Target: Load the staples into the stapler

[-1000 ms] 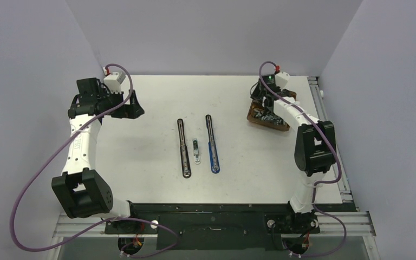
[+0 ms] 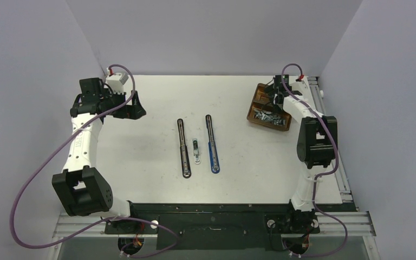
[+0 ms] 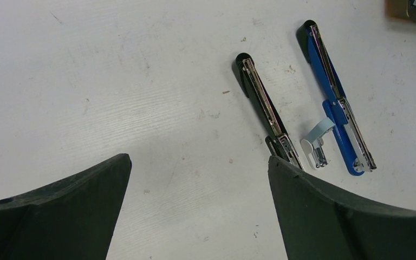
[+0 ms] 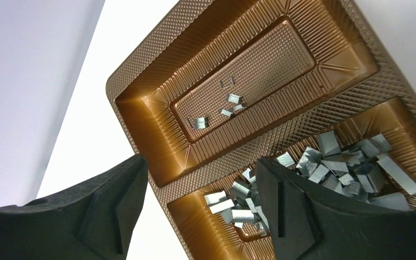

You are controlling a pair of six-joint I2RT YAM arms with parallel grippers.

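Three staplers lie on the table: a black long one, a small pale one and a blue long one. A brown two-compartment tray at the back right holds many staple strips in one compartment and a few small pieces in the other. My right gripper is over the tray, fingers apart, nothing visible held between them. My left gripper is open above the left part of the table, nothing between its fingers.
The white tabletop is clear at front and centre back. Side walls bound the workspace, and a rail runs along the right edge beside the tray.
My right gripper has shifted rightward over the tray since a second ago. The left arm has moved very slightly right. Staplers and tray stay in place.
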